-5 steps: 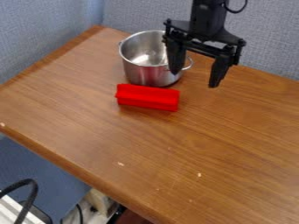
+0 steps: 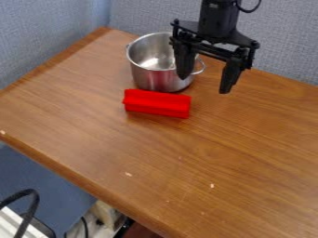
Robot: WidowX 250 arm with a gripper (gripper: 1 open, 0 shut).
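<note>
A red block lies lengthwise on the wooden table, just in front of a steel pot. The black gripper hangs from the top of the view over the back of the table, to the right of the pot and partly in front of it. Its two fingers are spread wide, open, with nothing seen between them. The red block is below and left of the gripper, apart from it.
Grey padded walls line the back and left. The table's left edge drops to a blue floor with black cables at the lower left. The front and right of the table are clear.
</note>
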